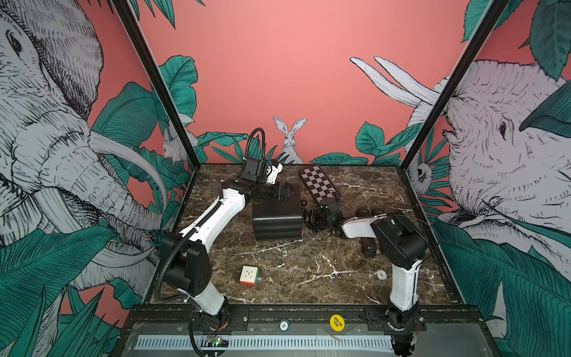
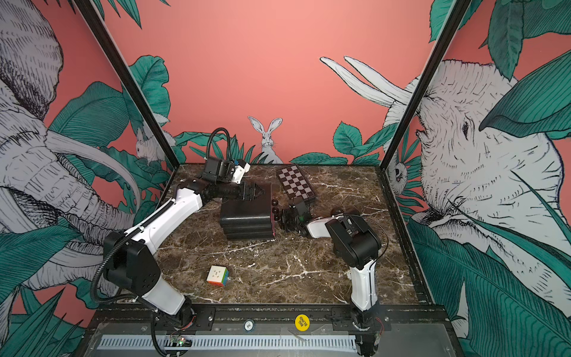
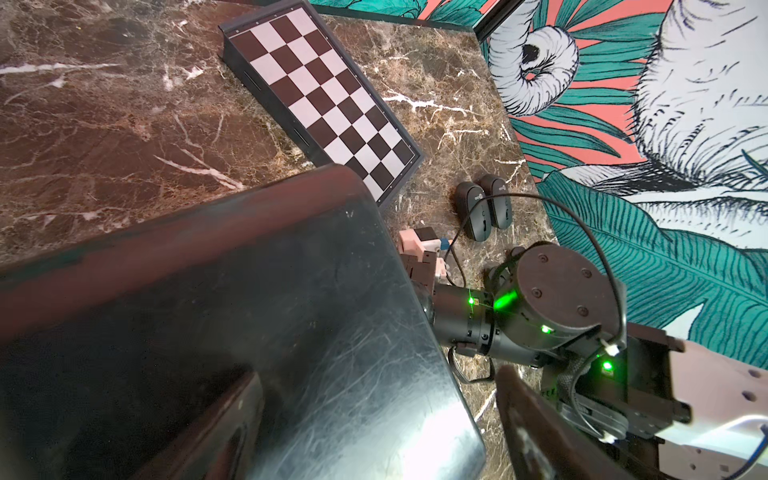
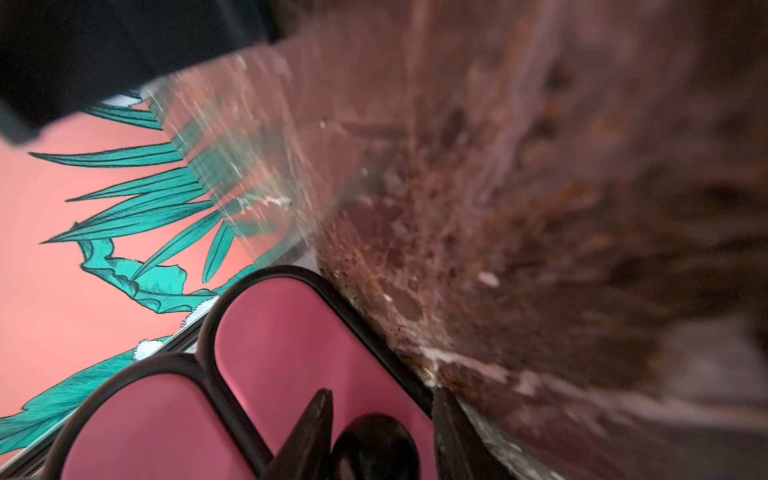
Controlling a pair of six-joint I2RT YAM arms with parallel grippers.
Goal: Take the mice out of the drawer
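The black drawer unit (image 1: 277, 223) stands mid-table, its pink drawer fronts (image 4: 280, 344) facing right and looking shut. My right gripper is at one front, part open, a finger on either side of a round black knob (image 4: 376, 448); a small gap shows on one side. Over the unit's top hovers my left gripper, its fingers (image 3: 228, 440) wide apart with nothing between them. Two black mice (image 3: 473, 212) lie side by side on the table, right of the unit. Another dark mouse (image 1: 368, 247) shows below the right forearm. The drawers' insides are hidden.
A folded chessboard (image 1: 318, 183) lies behind the unit, close to the right gripper. A Rubik's cube (image 1: 248, 275) sits at the front left, and a small pale object (image 1: 381, 274) at the front right. The front middle of the table is clear.
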